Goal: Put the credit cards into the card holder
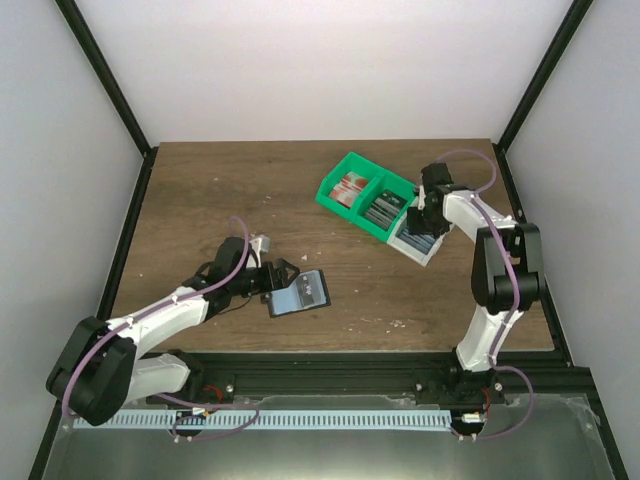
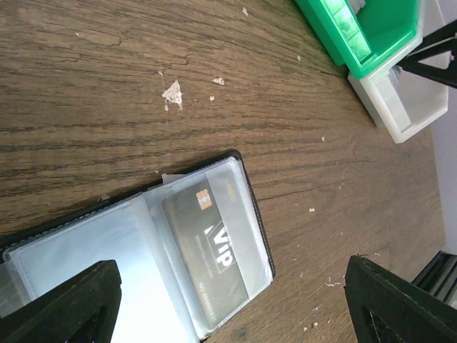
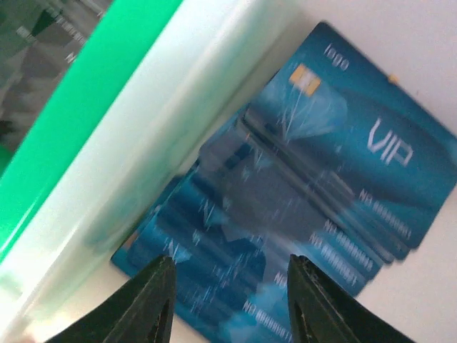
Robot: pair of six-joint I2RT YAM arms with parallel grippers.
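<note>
Several blue VIP cards (image 3: pixel 271 193) lie overlapped in the white box (image 1: pixel 420 254). Over them, in the right wrist view, my right gripper stands part open, its fingertips apart with blue cards showing below and between them. Whether the tips touch a card I cannot tell. The card holder (image 1: pixel 298 295) lies open on the table, and a grey VIP card (image 2: pixel 207 250) shows in its clear pocket in the left wrist view. Beside the holder, my left gripper (image 1: pixel 282 275) is open; nothing is between its fingers in the left wrist view.
The green box (image 1: pixel 340 202) beside the white one has two compartments, with red-and-white cards (image 1: pixel 348 189) in one and dark grey cards (image 1: pixel 383 210) in the other. Bare table (image 1: pixel 250 180) lies left of the boxes. A tall rim divides the white box from the green one.
</note>
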